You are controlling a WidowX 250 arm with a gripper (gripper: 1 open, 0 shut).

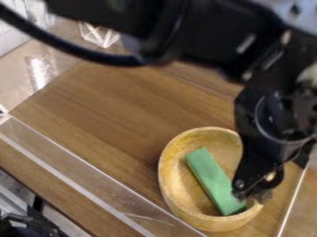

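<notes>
A wooden bowl (180, 193) sits at the lower right with a green rectangular block (209, 173) lying inside it. My black gripper (255, 185) is down at the bowl's right side, open, its tip beside the lower right part of the block; whether it touches the block or bowl I cannot tell. The arm covers much of the top and right of the view.
The wooden table (109, 114) is clear left of the bowl. Clear plastic walls edge it on the left and front. A clear plastic bracket (99, 35) stands at the back left.
</notes>
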